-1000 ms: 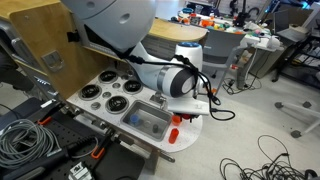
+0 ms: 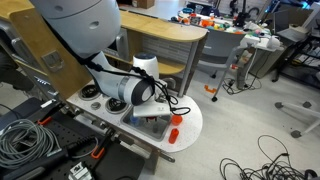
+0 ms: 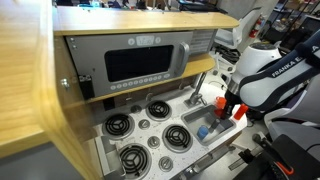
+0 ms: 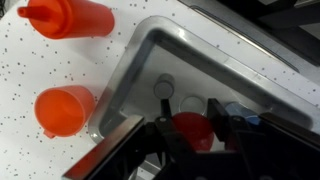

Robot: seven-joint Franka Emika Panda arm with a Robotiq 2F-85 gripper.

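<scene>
In the wrist view my gripper is over the sink basin [image 4: 120, 98], its fingers closed around a rounded red object [image 4: 194, 131]. The dark fingers partly cover this object, so its full shape is hidden. A blue item [image 4: 240, 110] rests inside the basin, just right of the fingers; exterior view 2 also has this blue item [image 3: 203, 132] in the sink. Left of the basin, on the white speckled counter, are an orange-red cup [image 4: 62, 110] and a red squeeze bottle [image 4: 70, 18].
Several black stove burners [image 3: 134, 160] lie to the left of the sink in exterior view 2. A microwave [image 3: 130, 62] stands behind them under a wooden shelf. The faucet [image 3: 195, 97] rises at the back of the sink. Around the cup and bottle the counter is mostly bare.
The arm has swung left in exterior view 1, from beside the red cup to over the sink. Cup and bottle stay in place on the counter.
</scene>
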